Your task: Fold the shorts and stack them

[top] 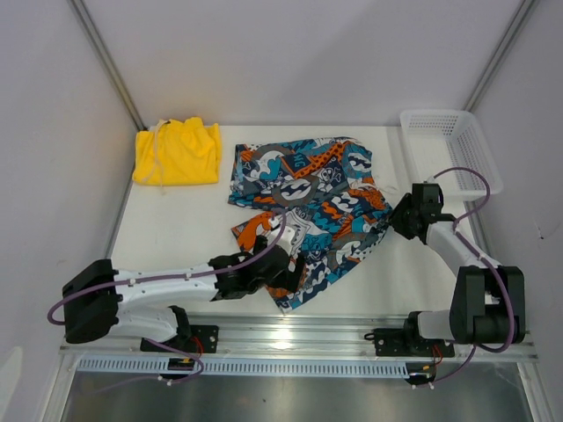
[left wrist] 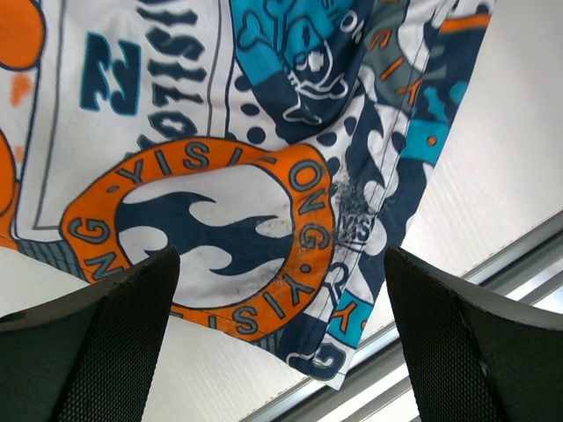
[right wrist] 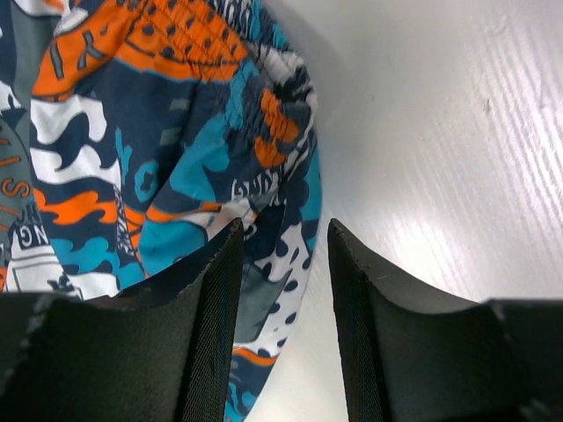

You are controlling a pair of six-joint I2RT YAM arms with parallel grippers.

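Note:
Patterned shorts in navy, teal, orange and white [top: 339, 211] lie spread and bunched on the white table, one leg pointing to the front edge. Over that leg hangs my left gripper [top: 297, 268], open and empty; the left wrist view shows its wide-apart fingers [left wrist: 114, 338] with the leg's round orange logo [left wrist: 312, 202] between and beyond them. At the right side of the shorts is my right gripper [top: 392, 221], part open. In the right wrist view its fingers [right wrist: 352, 299] straddle the bunched fabric edge [right wrist: 295, 237]; whether they touch it I cannot tell.
Folded yellow cloth [top: 179, 154] lies at the back left. An empty white basket [top: 451, 119] stands at the back right, behind the right arm. Bare table [top: 167, 229] shows at the left, with some free room at the front right.

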